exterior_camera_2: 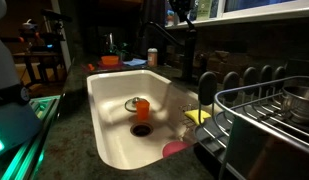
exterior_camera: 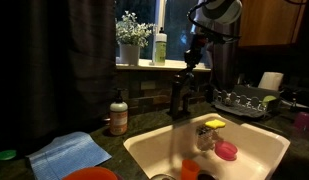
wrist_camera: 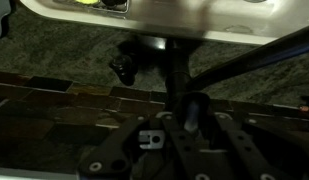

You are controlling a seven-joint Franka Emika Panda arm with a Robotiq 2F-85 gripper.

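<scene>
My gripper is at the upper end of the black faucet [exterior_camera: 177,95], behind the sink. In the wrist view the faucet's dark spout [wrist_camera: 254,60] runs from between the fingertips toward the upper right. The fingers appear shut on the top of the faucet, though dark on dark hides the exact contact. Seen from the other side, the gripper [exterior_camera_2: 184,20] is at the top of the upright faucet [exterior_camera_2: 188,55]. A small black knob [wrist_camera: 123,68] stands beside the faucet's base.
The white sink [exterior_camera_2: 102,120] holds an orange cup [exterior_camera_2: 142,109] and a pink dish [exterior_camera: 226,150]. A yellow sponge [exterior_camera: 215,124] lies at its edge. Nearby are a dish rack [exterior_camera_2: 264,110], soap bottle [exterior_camera: 118,114], blue cloth [exterior_camera: 68,156], and on the windowsill a plant [exterior_camera: 132,38] and bottle [exterior_camera: 160,46].
</scene>
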